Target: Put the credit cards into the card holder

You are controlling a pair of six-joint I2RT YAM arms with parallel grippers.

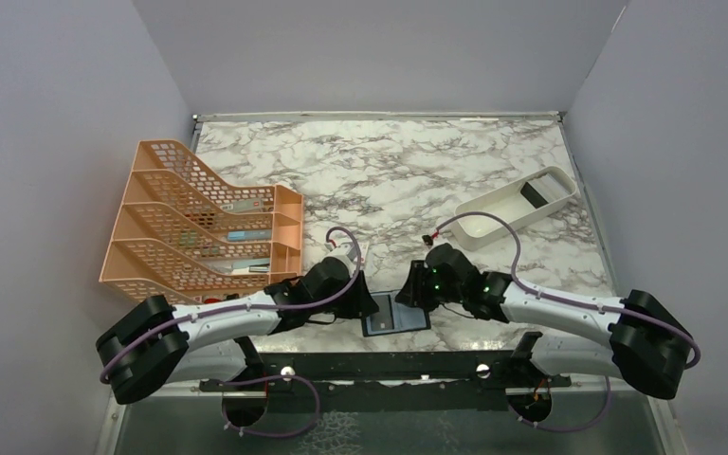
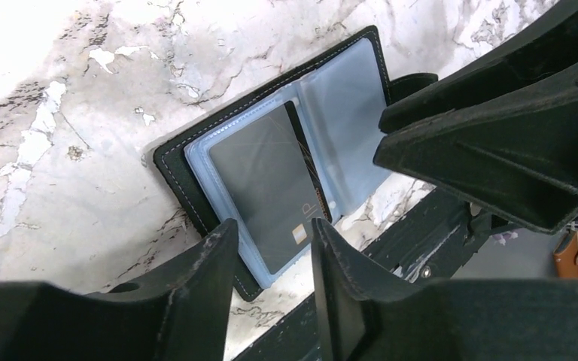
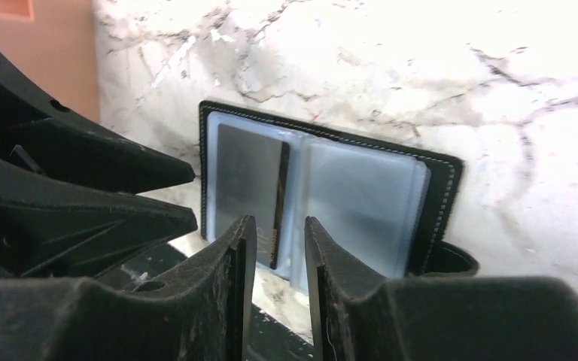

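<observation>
The card holder (image 1: 410, 318) lies spread on the marble table near its front edge, a black cover with clear bluish sleeves. A dark grey card (image 2: 263, 177) sits in its left sleeve, a black strip of it showing along the middle. The right sleeve (image 3: 357, 203) looks empty. My left gripper is part open above the holder's left side, with nothing between its fingers. Over the right sleeve stands my right gripper, also part open and empty. A white tray (image 1: 498, 216) at the right holds a dark card (image 1: 534, 194) and pale ones (image 1: 552, 186).
An orange rack (image 1: 289, 227) with several items in its slots fills the left side. The back middle of the table is bare. Both arms' grippers are close together over the holder.
</observation>
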